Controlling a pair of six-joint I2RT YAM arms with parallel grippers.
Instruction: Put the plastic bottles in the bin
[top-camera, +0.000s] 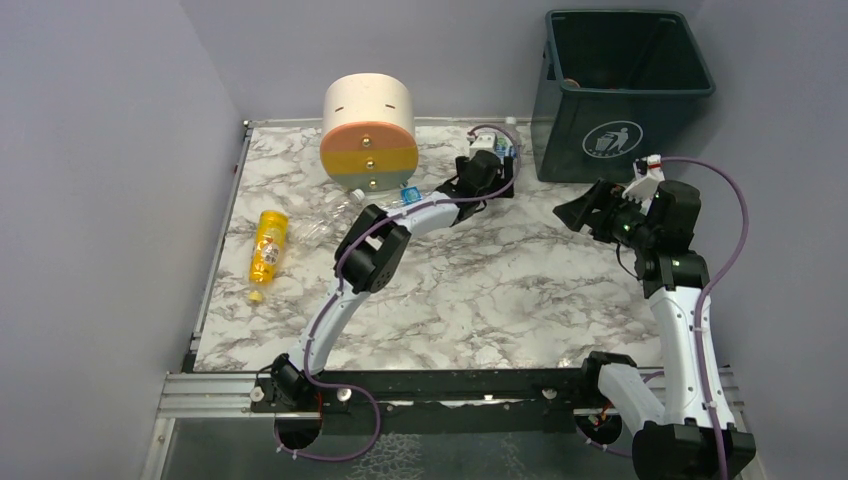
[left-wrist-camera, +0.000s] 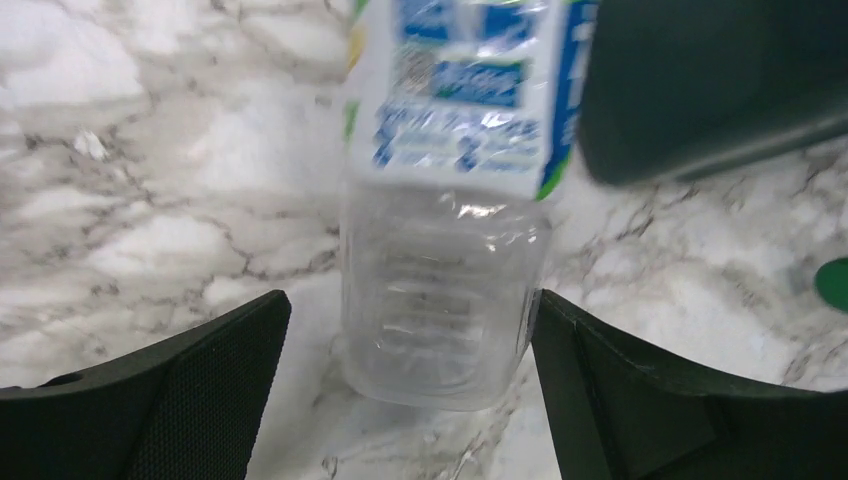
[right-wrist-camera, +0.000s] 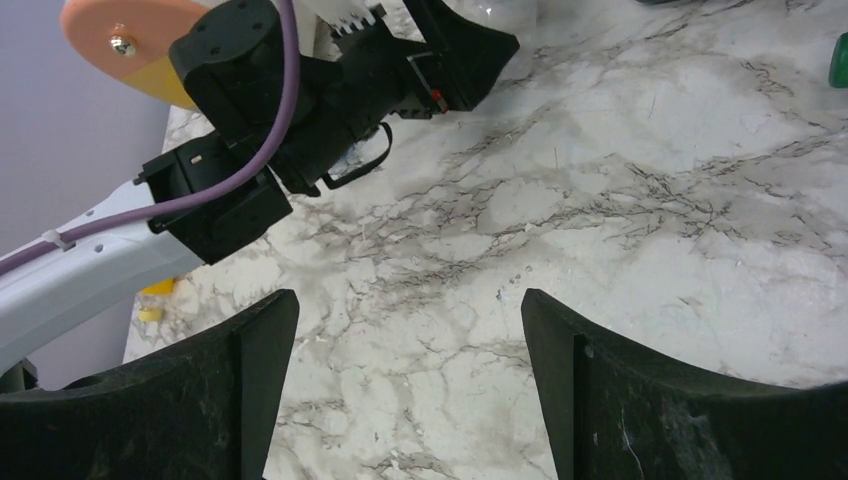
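My left gripper (top-camera: 486, 180) stands open at the back centre, between the striped drawer box and the bin (top-camera: 620, 120). In the left wrist view a clear bottle (left-wrist-camera: 440, 300) with a blue-and-white label lies between its open fingers. A yellow bottle (top-camera: 267, 245) lies at the left of the table; a clear bottle (top-camera: 325, 218) lies beside it, and another with a blue label (top-camera: 410, 195) is partly hidden behind my left arm. My right gripper (top-camera: 588, 208) hangs at the right, in front of the bin, part open and empty.
The striped drawer box (top-camera: 367, 140) stands at the back, left of my left gripper. The front and middle right of the marble table (top-camera: 510, 300) are clear. Grey walls border the sides and back.
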